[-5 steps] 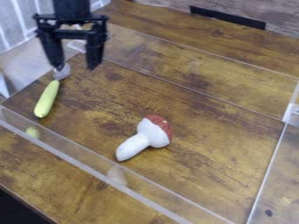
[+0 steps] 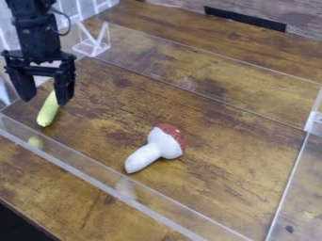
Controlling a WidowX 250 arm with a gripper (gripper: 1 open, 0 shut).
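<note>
My dark gripper (image 2: pixel 40 77) is at the upper left, open, its fingers spread above the upper end of the long pale yellow-green handle of a metal utensil, like a fork or spoon, lying on the wooden floor inside a clear-walled enclosure. A toy mushroom (image 2: pixel 157 150) with a white stem and red-and-white cap lies on its side near the middle.
Clear plastic walls (image 2: pixel 94 169) border the area along the front left, at the right and at the back. The wooden surface (image 2: pixel 214 104) right of and behind the mushroom is clear.
My gripper has moved left and down, from above the area behind the yellow-green object to over that object's upper end. Both objects lie where they were.
</note>
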